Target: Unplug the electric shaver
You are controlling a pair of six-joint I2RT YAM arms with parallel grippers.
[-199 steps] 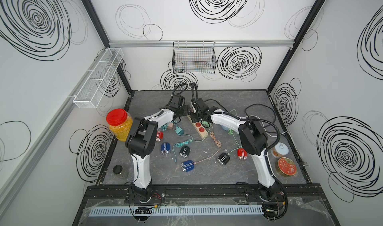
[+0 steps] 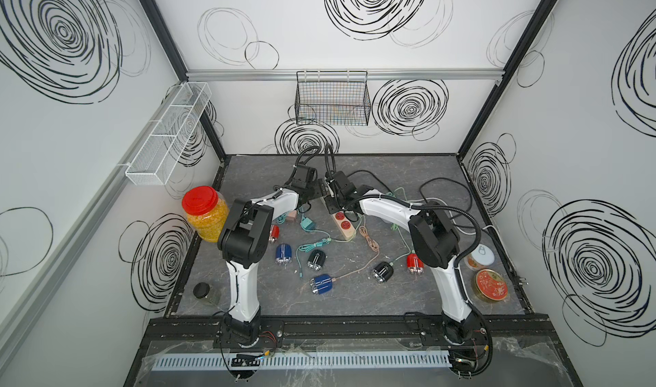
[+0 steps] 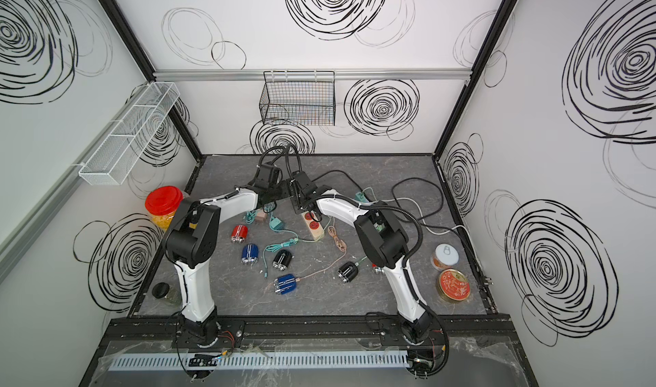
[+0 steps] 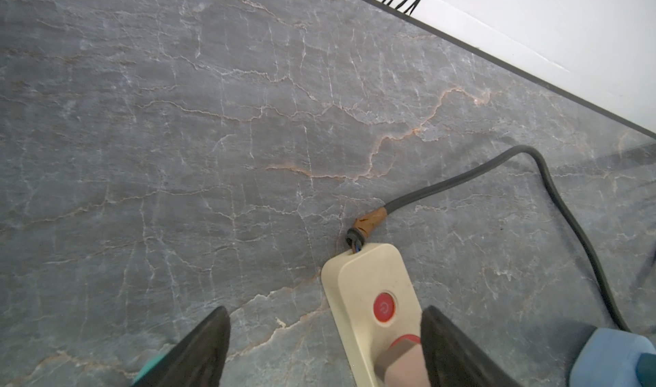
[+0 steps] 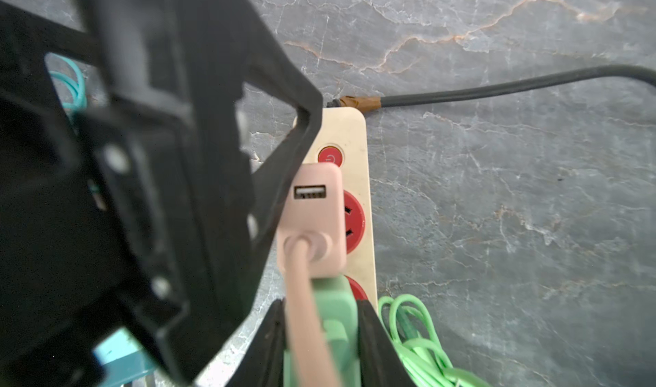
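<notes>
A cream power strip with red sockets lies at the table's centre, under both grippers. In the left wrist view my left gripper hangs over the strip, fingers apart, near a pink plug. In the right wrist view that pink plug is on the strip, with a green adapter below it between the fingertips of my right gripper; whether they grip it I cannot tell. Several red, blue and black shavers lie in front, with cords.
A big yellow-filled jar stands at the left, a small jar at front left, two round cans at the right. Wire baskets hang on the walls. Loose cables cover much of the right back.
My right gripper is near where it was a second ago. My left gripper has shifted only slightly.
</notes>
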